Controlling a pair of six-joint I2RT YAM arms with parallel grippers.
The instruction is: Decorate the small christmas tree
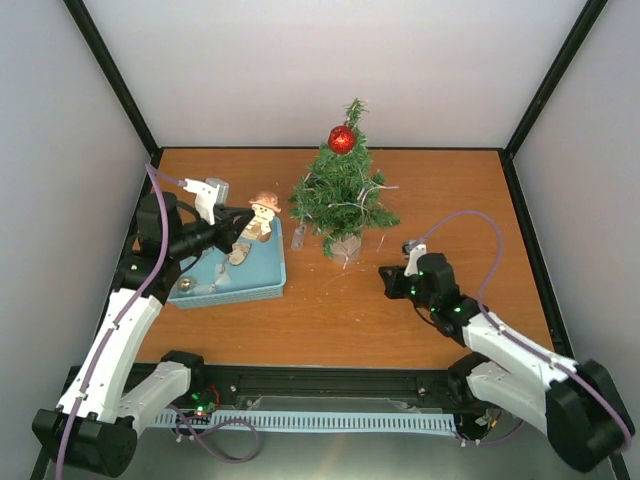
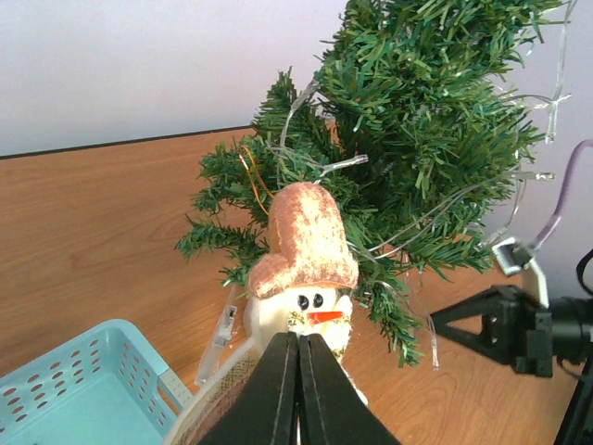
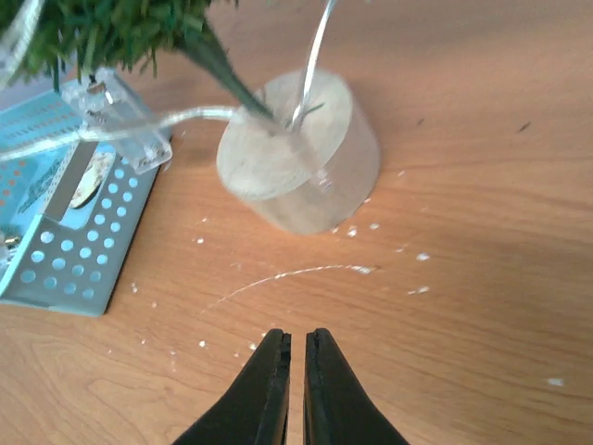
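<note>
A snowman ornament with a pinkish-brown hat is at the tip of my left gripper, over the right side of the tray. In the left wrist view the ornament is upright, its face showing and a gold loop above its hat; the shut fingers cover its lower part. The small green tree stands at the table's back middle, a red bauble near its top. Lower right of the tree, my right gripper is shut; in its wrist view nothing shows between the fingers.
The blue perforated tray at left holds a pale ornament and a shiny ball. A light string's clear box hangs by the tree, near the tray. White bits lie around the tree base. The front middle of the table is clear.
</note>
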